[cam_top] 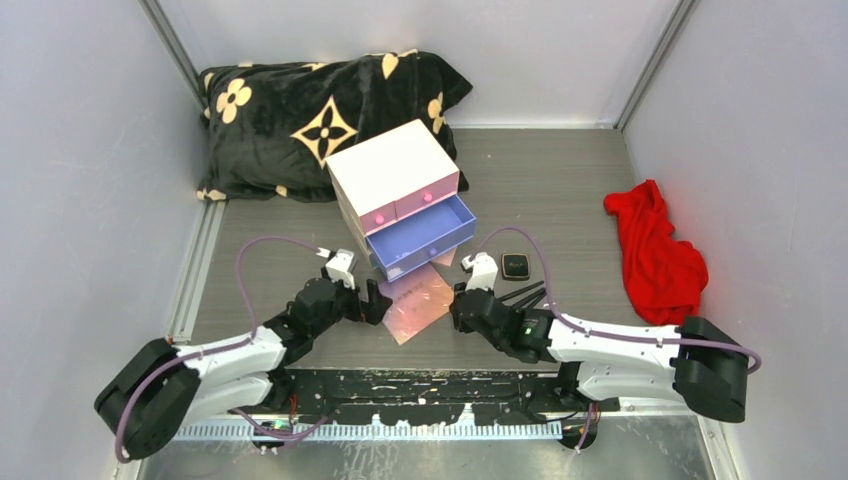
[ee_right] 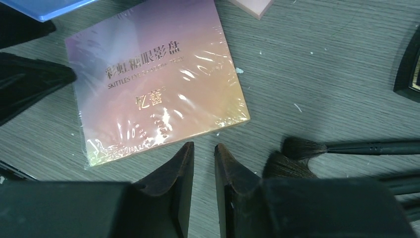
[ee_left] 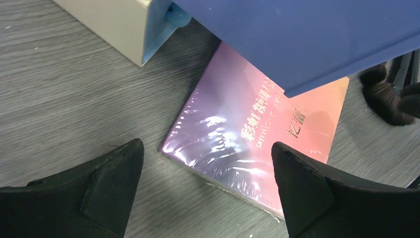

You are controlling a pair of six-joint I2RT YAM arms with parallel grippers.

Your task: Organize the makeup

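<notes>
A pink-purple wrapped eyeshadow palette (cam_top: 417, 305) lies on the table below the open blue drawer (cam_top: 415, 240) of a small cabinet (cam_top: 390, 165). My left gripper stands open over the palette's left end, fingers either side, nothing held. My right gripper is at the palette's right, its fingertips close together with a narrow empty gap. Makeup brushes (ee_right: 366, 148) lie right of it, and a black square compact (cam_top: 515, 267) sits behind them.
A dark patterned pillow (cam_top: 270, 130) lies behind the cabinet. A red cloth (cam_top: 655, 260) is at the right wall. The table at back right is clear. A second pink flat item (ee_right: 250, 5) peeks out by the drawer.
</notes>
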